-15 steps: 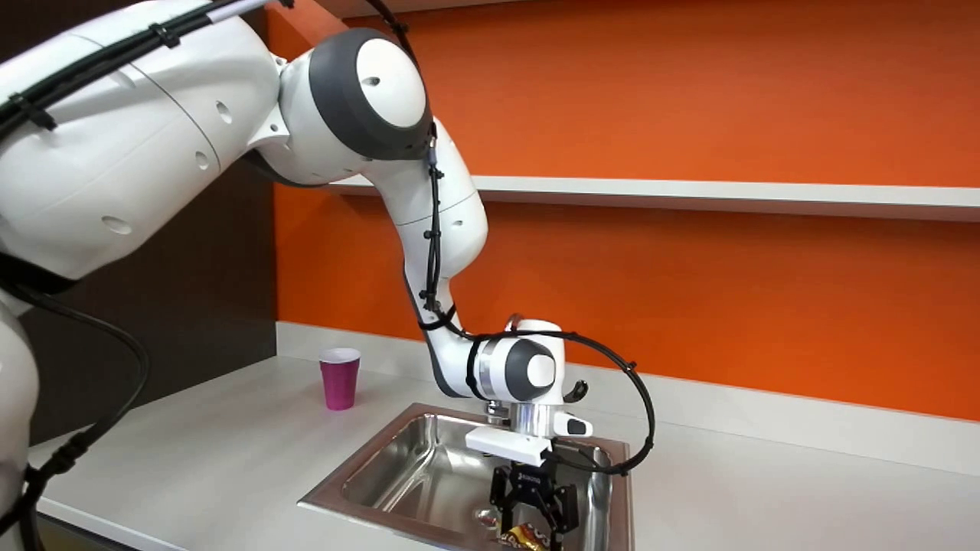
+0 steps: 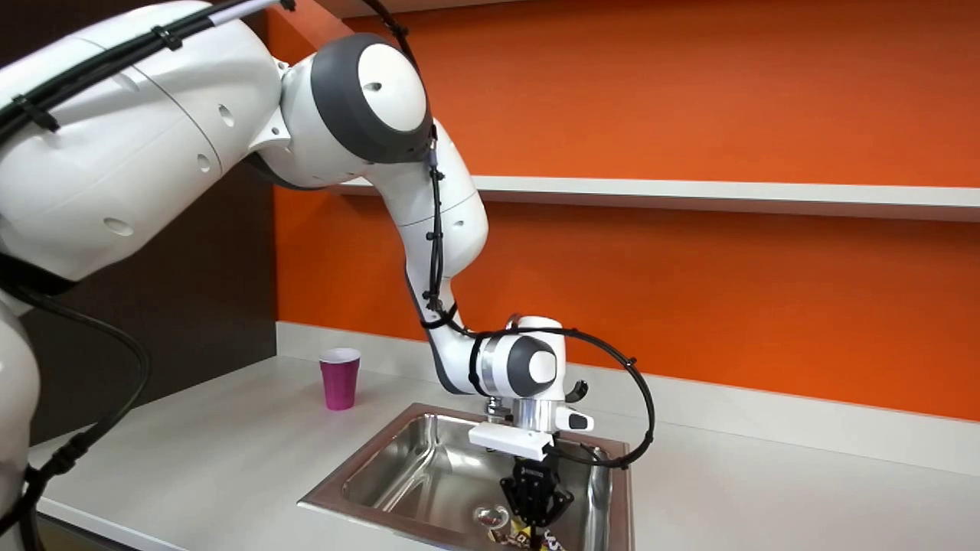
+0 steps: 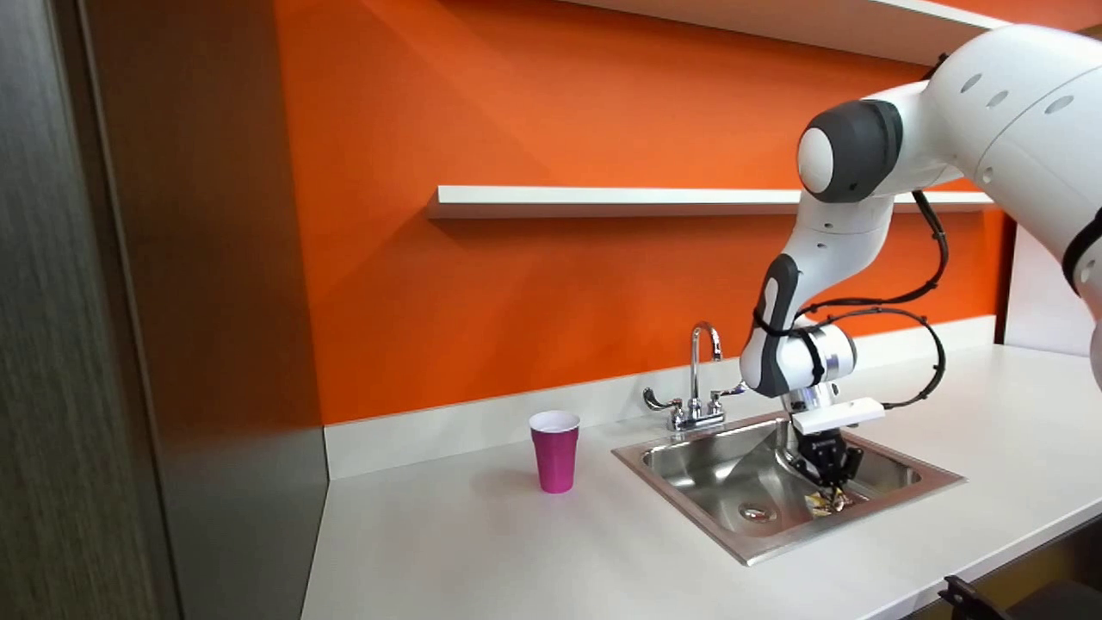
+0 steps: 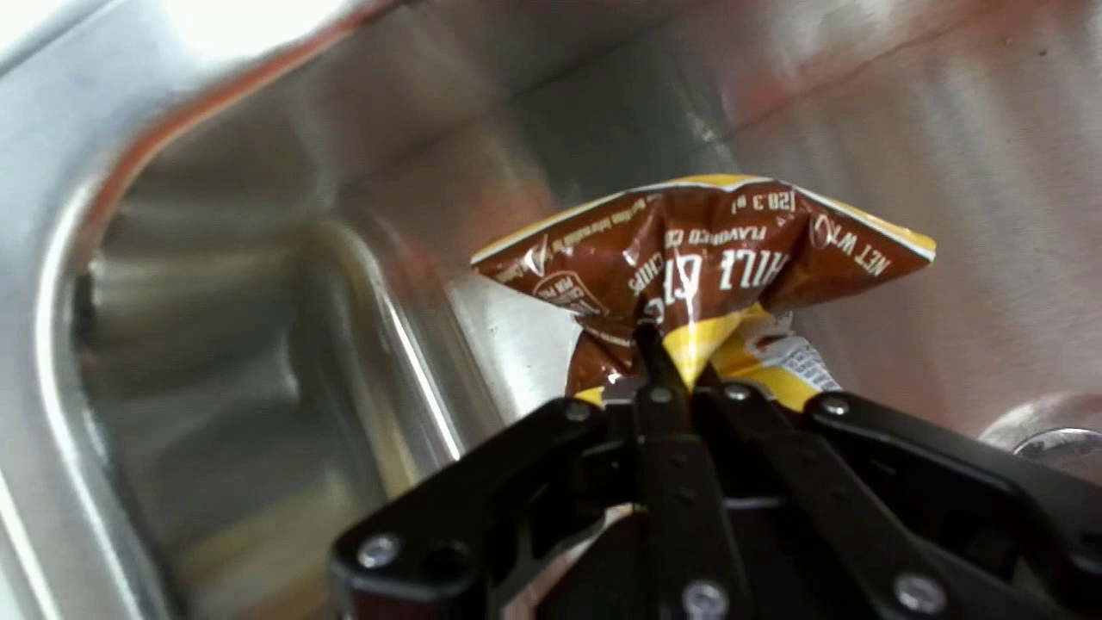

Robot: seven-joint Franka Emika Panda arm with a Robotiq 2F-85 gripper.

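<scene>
A brown and yellow chip bag point(image 4: 713, 243) is pinched at its middle by my gripper, whose black fingers have come nearly together on the crumpled foil. One end of the bag fans out beyond the fingertips; the rest is hidden beneath the gripper. Both are down inside the steel sink point(image 2: 404, 477), close to its front right in exterior view 1. In exterior view 2 only a small yellowish part of the bag point(image 3: 821, 505) shows under the gripper point(image 3: 832, 491). Whether it touches the sink floor I cannot tell.
The sink's drain point(image 3: 757, 511) lies left of the bag. Behind the basin rises a chrome faucet point(image 3: 696, 377) with two handles. A pink cup point(image 3: 555, 451) stands upright on the counter left of the sink. A white shelf point(image 2: 735, 193) crosses the orange wall.
The gripper's fingers have closed, squeezing the bag into a narrow, creased waist between them. The arm has barely shifted, and the bag's fanned end stays in about the same place.
</scene>
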